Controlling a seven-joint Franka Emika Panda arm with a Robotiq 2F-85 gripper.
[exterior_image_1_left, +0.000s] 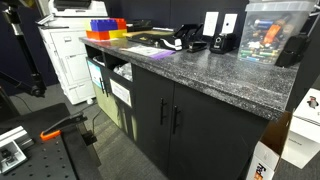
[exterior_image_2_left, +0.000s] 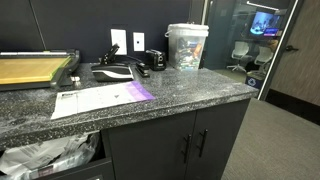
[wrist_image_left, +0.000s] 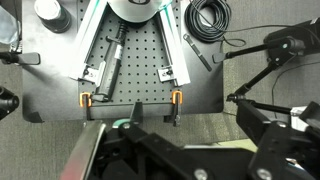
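Note:
At the bottom of the wrist view my gripper shows as two dark, blurred fingers set wide apart, with nothing between them. Beyond them lies a black table edge with a perforated metal plate (wrist_image_left: 138, 60) mounted on it. The gripper appears in neither exterior view. On the speckled countertop (exterior_image_2_left: 180, 95) stand a clear plastic tub (exterior_image_2_left: 186, 50) with colourful contents, a black pencil sharpener, stapler and hole punch, and a paper sheet (exterior_image_2_left: 100, 97) with a purple edge. Red, yellow and blue blocks (exterior_image_1_left: 103, 29) are at the counter's far end in exterior view 1.
Orange-handled clamps (wrist_image_left: 177, 97) sit at the table's front edge. A coiled black cable (wrist_image_left: 207, 18) and a can (wrist_image_left: 52, 15) lie on the table. A paper trimmer (exterior_image_2_left: 35, 70) takes up the counter's left. Open cardboard boxes (exterior_image_1_left: 302, 135) stand at the right.

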